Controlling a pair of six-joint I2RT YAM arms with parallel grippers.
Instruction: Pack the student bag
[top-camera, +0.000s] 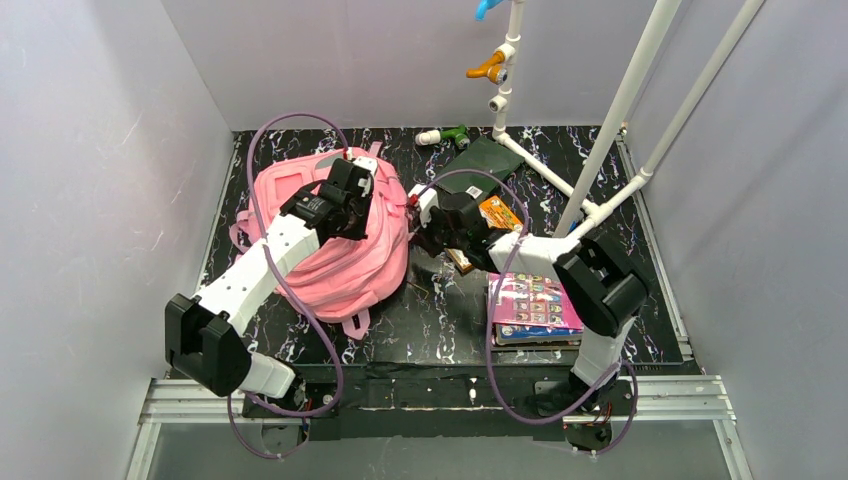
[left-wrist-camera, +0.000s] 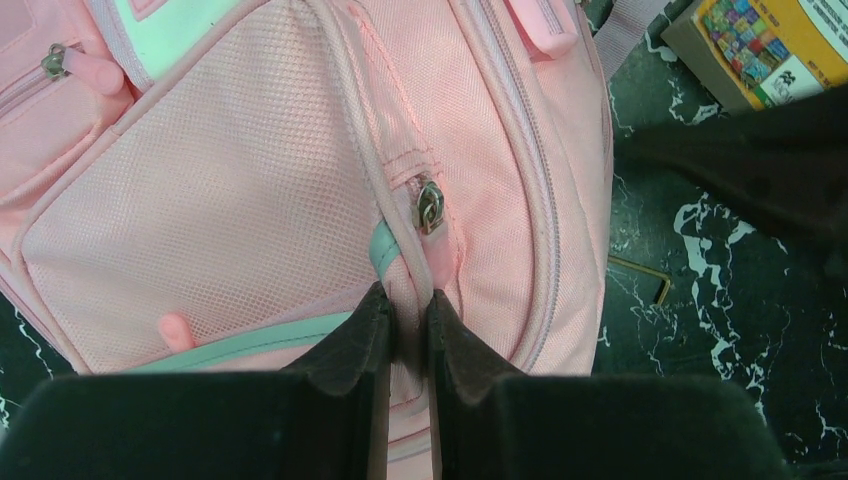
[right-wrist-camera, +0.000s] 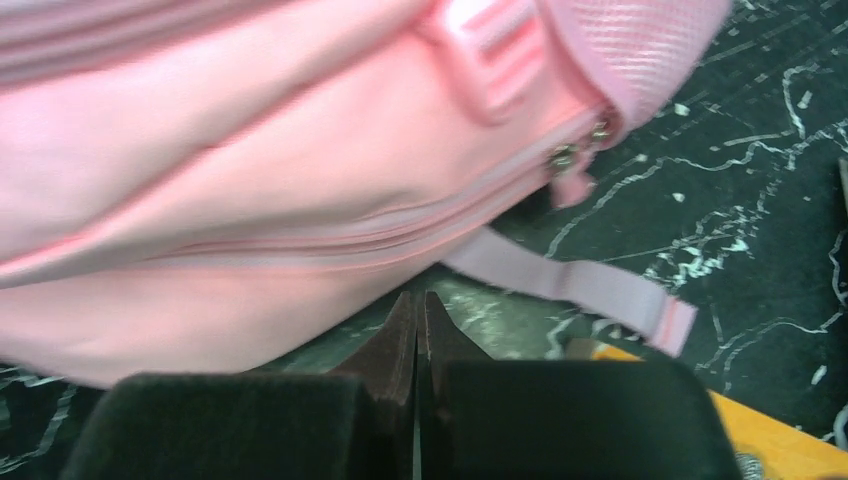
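Observation:
The pink student bag (top-camera: 345, 245) lies on the left of the dark marbled table, its mesh panel and zips showing in the left wrist view. My left gripper is shut on a piped fold of the bag, just below a metal zipper pull (left-wrist-camera: 428, 207). At the bag's right side is my right gripper, its fingers together beside the bag's lower zip seam; nothing shows between them. A grey strap (right-wrist-camera: 590, 285) trails from the bag onto the table.
An orange-yellow box (top-camera: 498, 212) lies partly under the right arm, near a dark green folder (top-camera: 482, 165). Stacked books (top-camera: 535, 305) sit at front right. A green tap with a white pipe fitting (top-camera: 440, 137) and white pipes (top-camera: 545, 172) stand behind.

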